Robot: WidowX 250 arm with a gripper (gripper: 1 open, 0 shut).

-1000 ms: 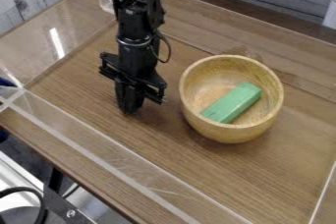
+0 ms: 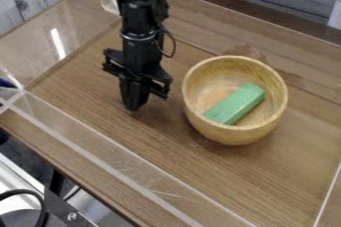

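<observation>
The black robot arm hangs from the top centre of the camera view, its gripper [image 2: 131,100] low over the wooden table, left of a wide tan bowl [image 2: 208,78]. The gripper looks shut, with nothing visible between its dark fingers, though they are small and hard to make out. In the bowl lies a green block [image 2: 236,104], tilted diagonally.
The wooden table [image 2: 160,171] is largely clear in front and to the left. A pale strip runs along the lower left, with dark cables at the bottom-left corner. A white object stands at the upper right edge.
The gripper has shifted very slightly up from where it was about a second ago. The bowl and green block are unmoved.
</observation>
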